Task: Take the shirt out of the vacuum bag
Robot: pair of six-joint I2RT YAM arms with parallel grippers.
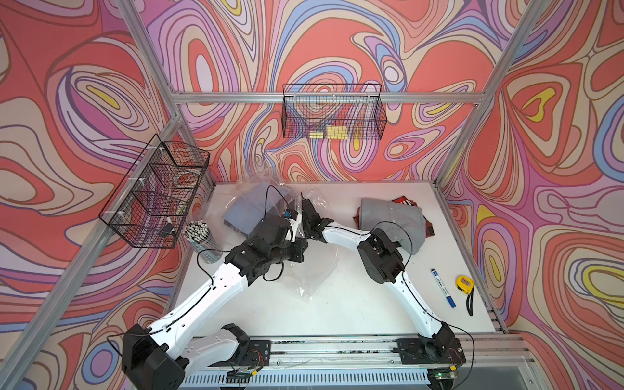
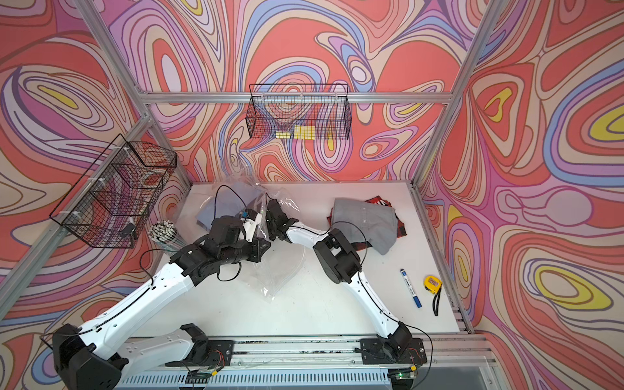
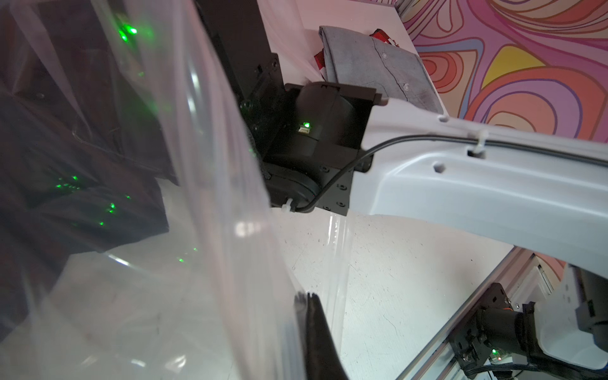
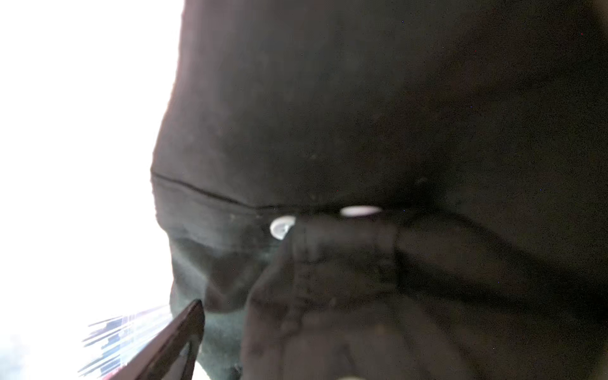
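The clear bag (image 1: pixel 302 276) hangs over the left-centre of the table, a blue-grey folded garment (image 1: pixel 250 204) showing through it. In the left wrist view dark cloth (image 3: pixel 95 202) lies behind the plastic, and my left gripper is shut at a fold of the bag. My right gripper reaches in beside it from the right. Its wrist view is filled by dark fabric (image 4: pixel 392 139) with pale buttons (image 4: pixel 281 226); one finger (image 4: pixel 180 338) shows at lower left. Whether it grips the fabric is hidden.
A grey cloth (image 1: pixel 390 217) over red fabric lies back right, a marker (image 1: pixel 442 286) and tape measure (image 1: pixel 464 283) front right. A container of sticks (image 1: pixel 200 237) stands at the left. Wire baskets hang on the back and left frame. The front middle is clear.
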